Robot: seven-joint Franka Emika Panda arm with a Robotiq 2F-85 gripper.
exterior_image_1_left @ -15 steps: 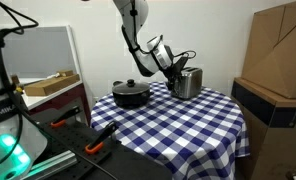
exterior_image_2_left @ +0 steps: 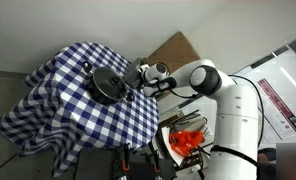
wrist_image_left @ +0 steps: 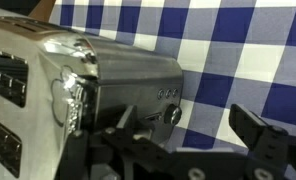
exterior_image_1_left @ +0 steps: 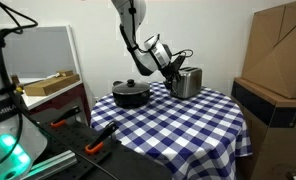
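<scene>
A silver toaster [wrist_image_left: 103, 75] fills the left of the wrist view, its slots and front panel with small buttons and a knob showing. My gripper stands open at the toaster's control end, one finger close to the panel and the other over the cloth. Nothing shows held between the fingers; whether the near finger touches the toaster I cannot tell. In exterior view 1 the toaster [exterior_image_1_left: 188, 82] stands upright at the back right of the table, the gripper [exterior_image_1_left: 172, 84] at its left side. A dark lidded pot [exterior_image_1_left: 131, 93] sits to the left.
A blue-and-white checked cloth [exterior_image_1_left: 183, 125] covers the table, with free room in front of the toaster. Cardboard boxes [exterior_image_1_left: 273, 95] are stacked beyond the table's right side. In exterior view 2 the pot [exterior_image_2_left: 106, 85] stands apart from the arm [exterior_image_2_left: 223, 90].
</scene>
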